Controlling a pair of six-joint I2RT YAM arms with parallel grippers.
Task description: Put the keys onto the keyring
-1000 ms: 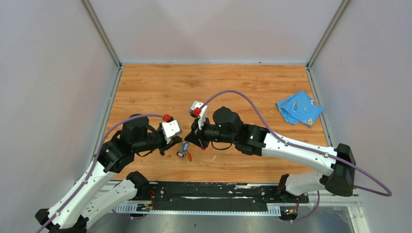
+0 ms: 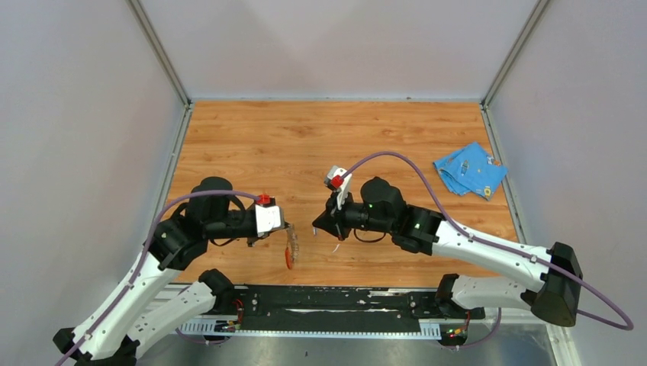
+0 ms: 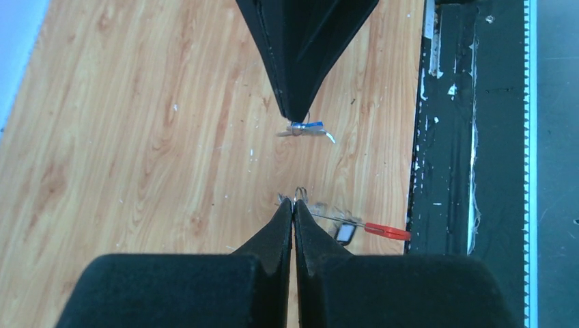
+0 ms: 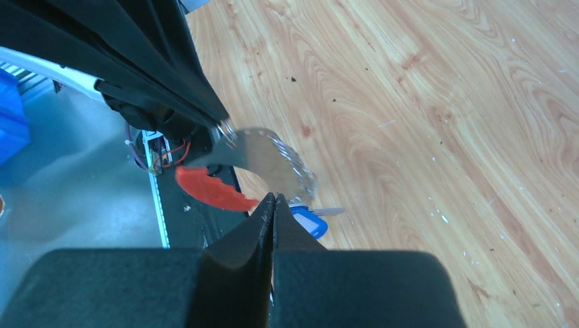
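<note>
In the left wrist view my left gripper is shut on a thin wire keyring (image 3: 300, 194). From it hang a red-handled key (image 3: 387, 231) and a black-framed tag (image 3: 345, 234). Opposite, my right gripper is shut, with a blue key (image 3: 307, 126) hanging at its tip; its exact hold is hidden. The right wrist view has that blue key (image 4: 309, 221) just beyond the fingertips and the red-handled key (image 4: 215, 189) blurred below the left gripper. From above, a gap of bare table separates the two grippers.
A folded blue cloth (image 2: 471, 170) lies at the right of the wooden table. A small white strip (image 2: 336, 248) rests below the right gripper. The back half of the table (image 2: 328, 137) is clear except for the folded blue cloth.
My right gripper has drawn away to the right, and the blue key, earlier between the grippers, has gone with it. The red-handled key has swung below the nearly still left gripper.
</note>
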